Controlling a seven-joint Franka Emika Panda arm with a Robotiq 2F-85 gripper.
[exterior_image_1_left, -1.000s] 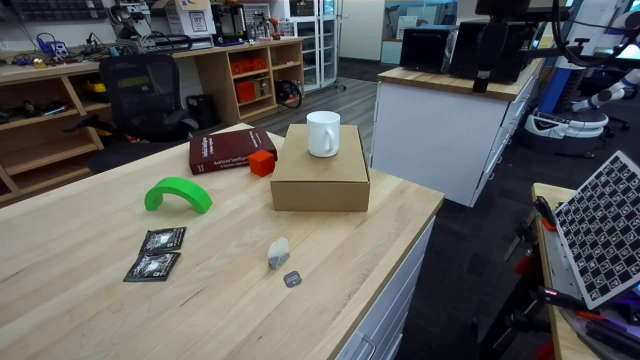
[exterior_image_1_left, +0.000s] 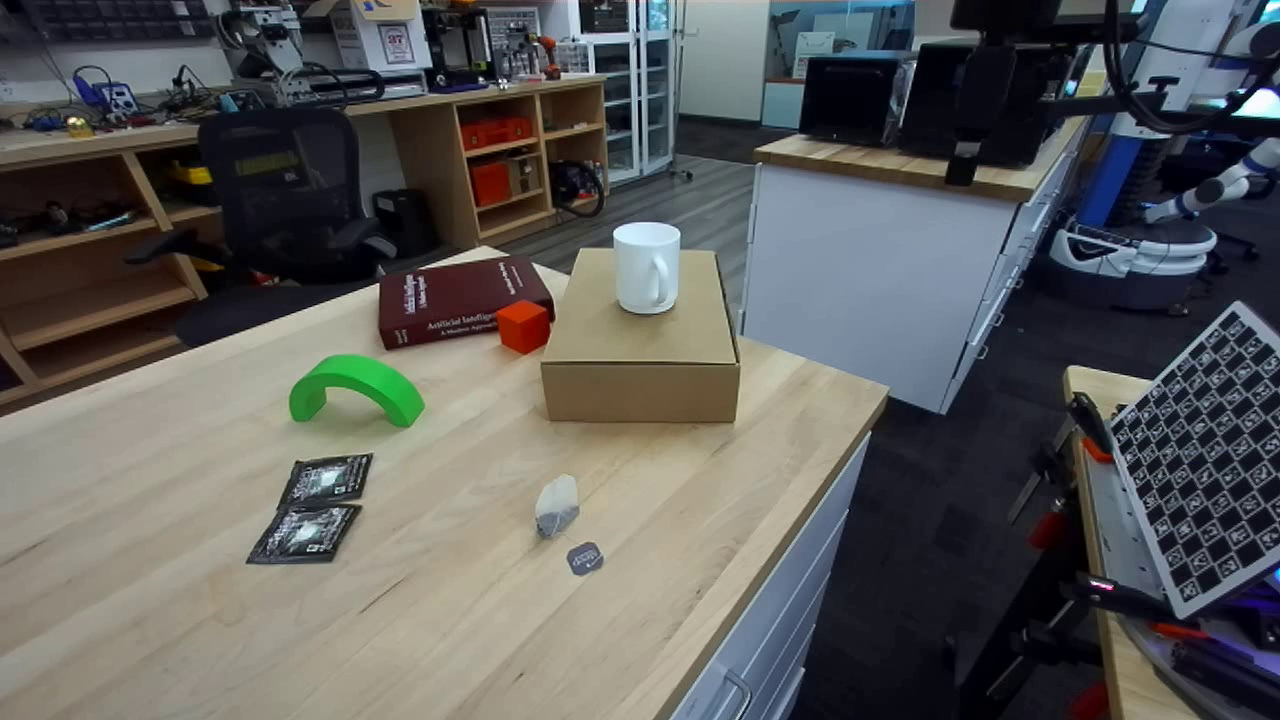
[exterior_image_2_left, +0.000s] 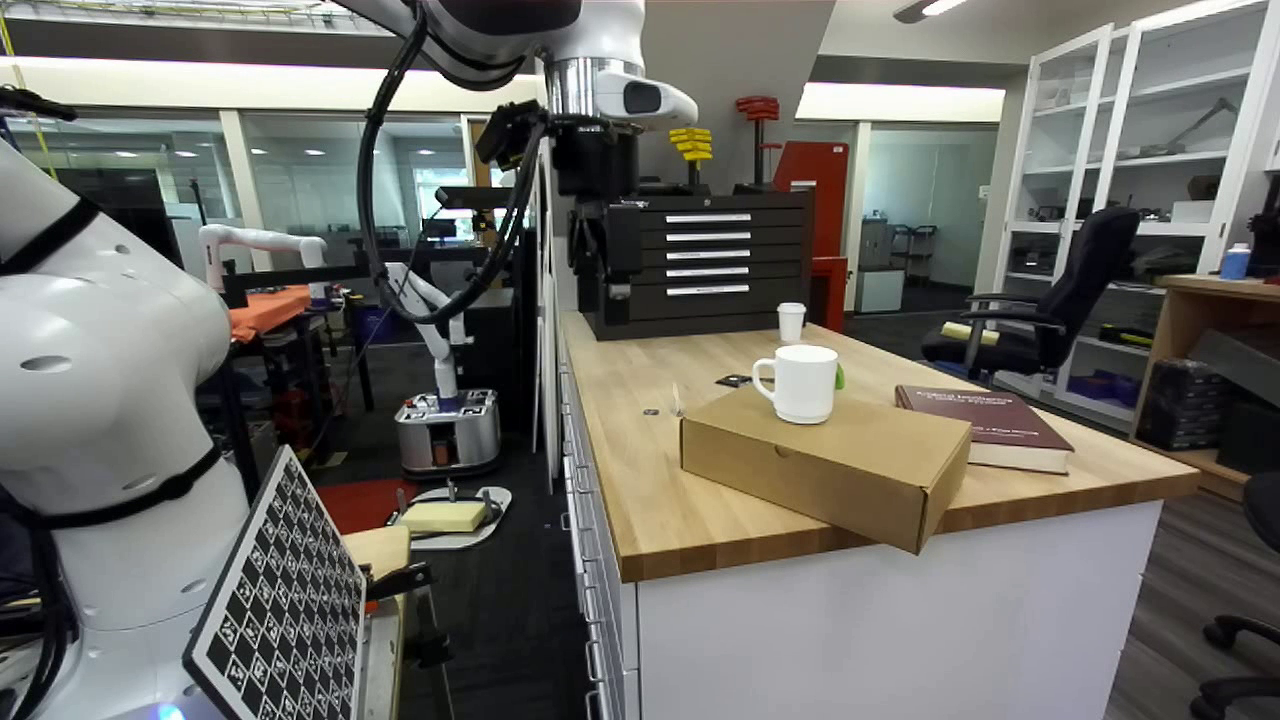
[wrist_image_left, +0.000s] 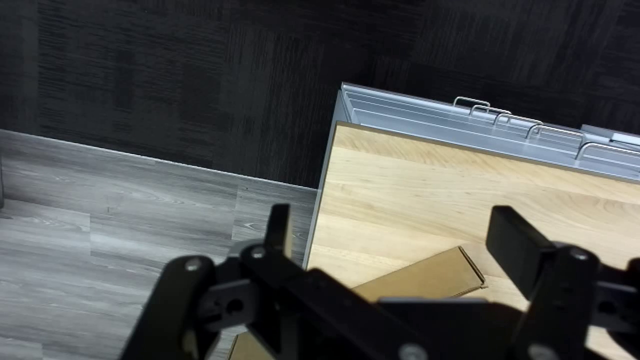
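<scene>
High above the table's drawer side, my gripper stands open, its two dark fingers wide apart with nothing between them. A white mug (exterior_image_1_left: 645, 270) rests upright on a closed cardboard box (exterior_image_1_left: 642, 390). On the bare wood in front of the box lies a tea bag (exterior_image_1_left: 557, 504), its dark paper tag (exterior_image_1_left: 584, 558) beside it. Two black tea packets (exterior_image_1_left: 326, 479) lie to the left, one touching the other. A green arch block (exterior_image_1_left: 356, 382) stands behind them. An orange cube (exterior_image_1_left: 523, 325) sits between the box and a dark red book (exterior_image_1_left: 462, 298).
The box overhangs the end of the wooden table (exterior_image_2_left: 648, 510). Drawers with metal handles (wrist_image_left: 606, 150) line one side. A white paper cup (exterior_image_2_left: 791, 319) stands at the far end in exterior view 2. The table's front left is clear.
</scene>
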